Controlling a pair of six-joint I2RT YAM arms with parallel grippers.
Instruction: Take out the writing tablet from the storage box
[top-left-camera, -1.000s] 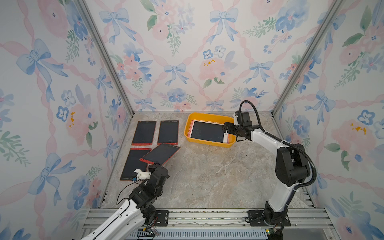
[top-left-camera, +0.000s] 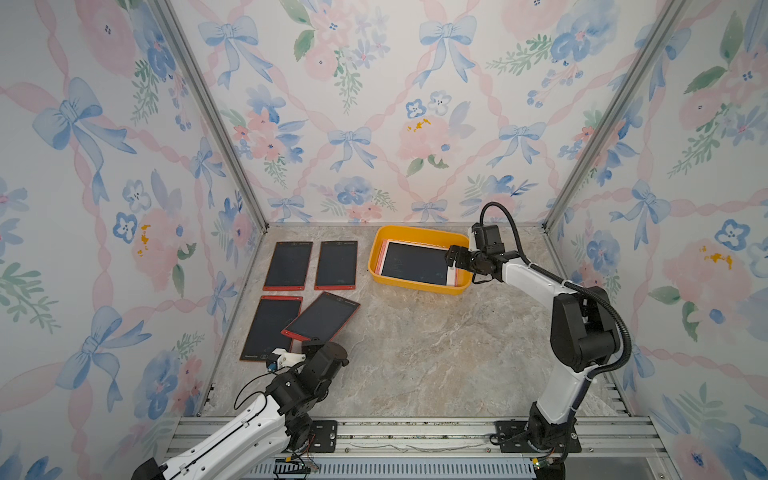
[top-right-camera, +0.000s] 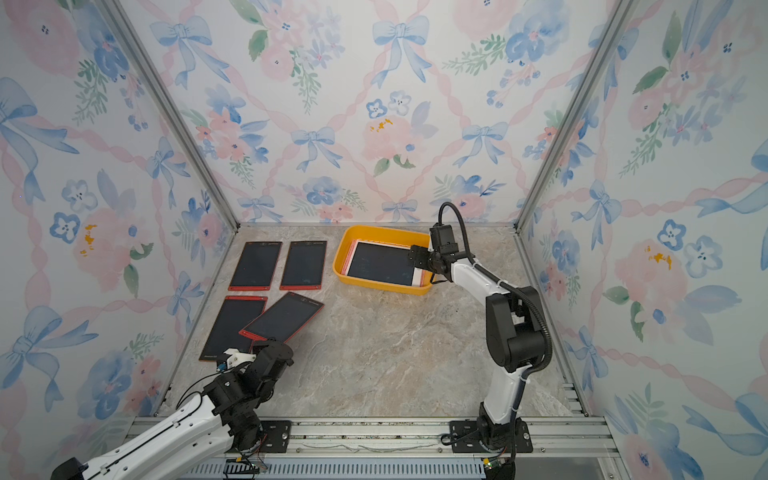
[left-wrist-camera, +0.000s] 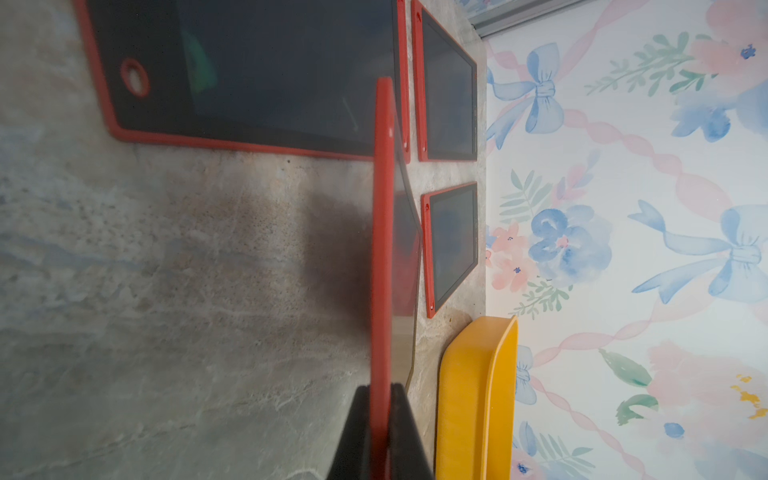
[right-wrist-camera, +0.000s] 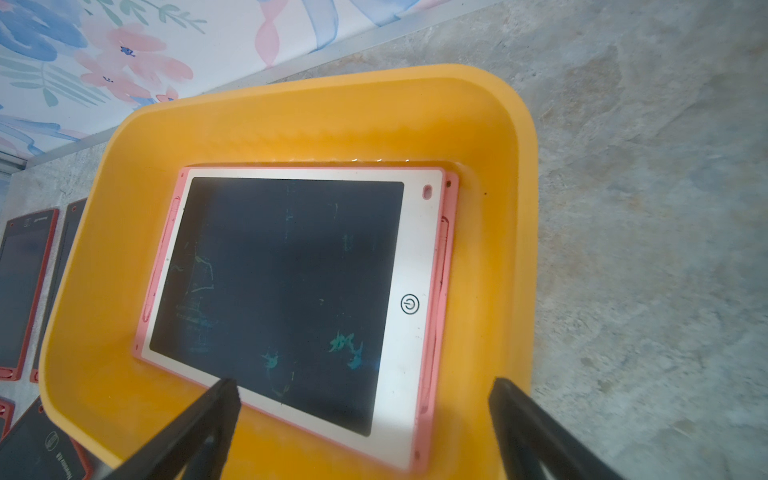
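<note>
In the left wrist view a red-edged dark tablet (left-wrist-camera: 382, 240) is seen nearly edge-on, its thin edge between the fingers of my left gripper, which is shut on it. From the top left view this held tablet (top-left-camera: 324, 316) slants at front left, overlapping the corner of another tablet; whether it touches the table I cannot tell. A yellow storage box (right-wrist-camera: 488, 104) holds a pink-edged tablet with a white frame (right-wrist-camera: 412, 352), lying face up; a pink edge beneath suggests another under it. Over the box's right end, my right gripper stands open and empty.
On the left lie three dark tablets: back left (top-left-camera: 288, 265), beside it (top-left-camera: 336, 265), and front left (top-left-camera: 270, 329). Behind the box rises the flowered wall (top-left-camera: 384, 120). The middle and right front of the stone-patterned table (top-left-camera: 440, 352) are clear.
The held tablet has swung and tilted, showing more of its face, its near edge lower in view. My left gripper has shifted slightly right and forward. The right arm and box stay put.
</note>
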